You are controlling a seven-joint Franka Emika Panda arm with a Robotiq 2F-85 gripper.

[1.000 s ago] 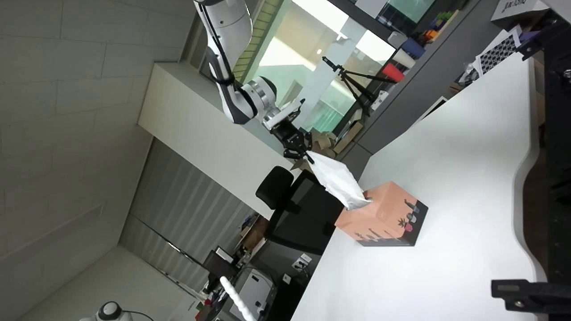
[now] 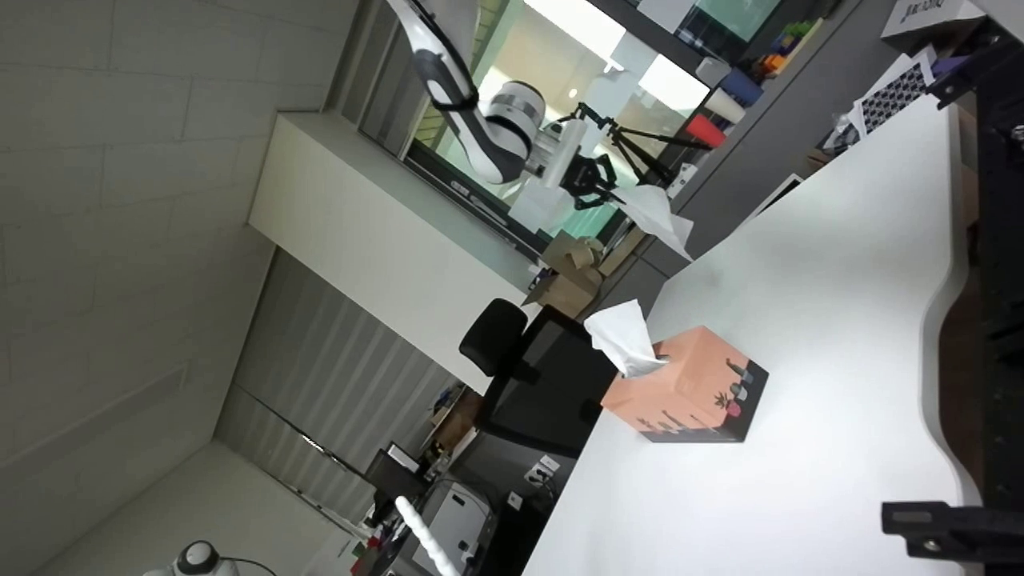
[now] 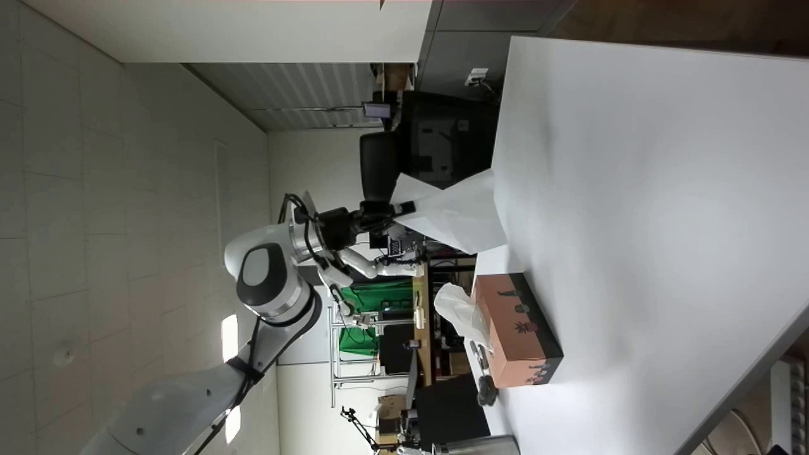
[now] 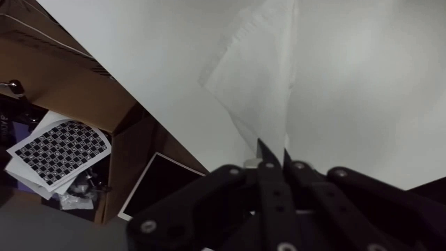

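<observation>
My gripper is shut on a white tissue (image 4: 259,79), which trails away from the fingertips in the wrist view. In the first exterior view the gripper (image 2: 606,192) is up in the air with the tissue (image 2: 653,216) hanging off it, clear of the box. The orange tissue box (image 2: 683,379) with dark base and plant drawings sits on the white table (image 2: 816,288). Another tissue (image 2: 622,336) sticks out of its top. The second exterior view shows the held tissue (image 3: 459,208) spread out, apart from the box (image 3: 519,326).
A black office chair (image 2: 538,384) stands behind the table. Beyond one table edge are a carton with a checkered sheet (image 4: 62,150) and a dark framed panel (image 4: 161,184). Much of the tabletop is bare.
The arm has swung away from the box, toward the right in the first exterior view. The tissue in my gripper, which a second ago reached down to the box opening, is now separate from it.
</observation>
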